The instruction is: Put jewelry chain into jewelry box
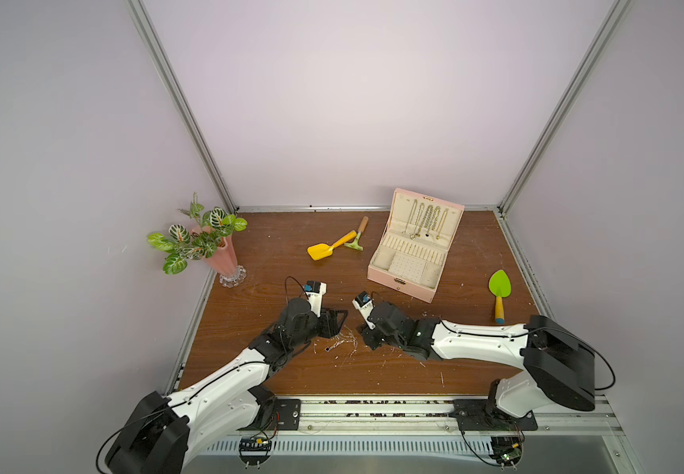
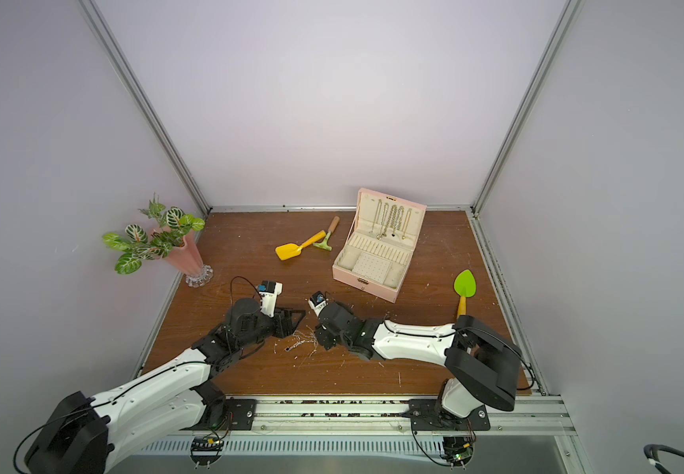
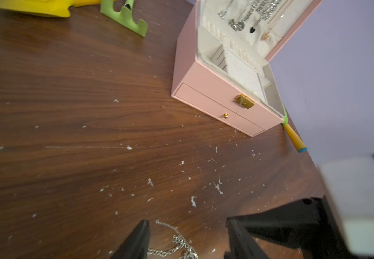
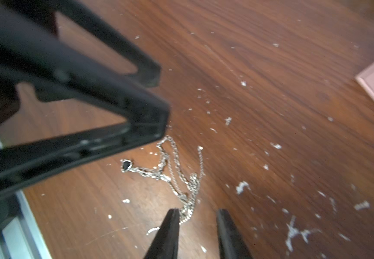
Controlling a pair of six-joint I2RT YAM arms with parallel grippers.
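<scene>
A silver jewelry chain (image 4: 190,194) lies in a loose tangle on the brown table, a small dark pendant (image 4: 127,165) at one end. My right gripper is open, its fingers apart, with the tangle's near part just ahead of and beside the left finger. The left gripper is also open; through its gap, part of the chain shows on the table beyond. In the right wrist view the left gripper's black fingers (image 4: 143,118) reach in over the chain's far side. At the back right stands the pink jewelry box (image 1: 406,262), lid raised, several necklaces hanging inside it.
A yellow scoop (image 1: 320,250) and a small green rake (image 1: 354,243) lie behind the arms. A green trowel (image 1: 500,284) is at the right edge, and a pink plant vase (image 1: 223,257) at the left. Bare table separates the grippers from the box.
</scene>
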